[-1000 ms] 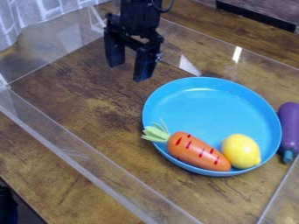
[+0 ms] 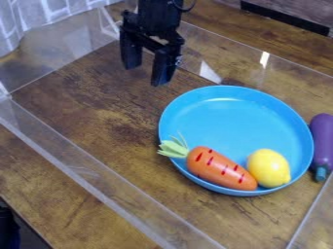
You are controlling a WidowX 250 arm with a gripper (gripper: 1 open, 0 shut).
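The black gripper [image 2: 148, 60] hangs over the wooden floor at the upper middle, above and left of a blue plate [image 2: 235, 117], its two fingers apart with nothing visible between them. An orange toy carrot [image 2: 219, 167] with pale green leaves lies in the lower part of the plate, and a yellow lemon [image 2: 268, 167] sits beside it at the plate's lower right. A purple eggplant [image 2: 321, 146] lies outside the plate at the right edge.
Clear walls border the wooden area along the left, bottom and right. The wood left of the plate and below the gripper is bare.
The gripper has risen slightly since about a second ago. The plate, carrot, lemon and eggplant have not moved.
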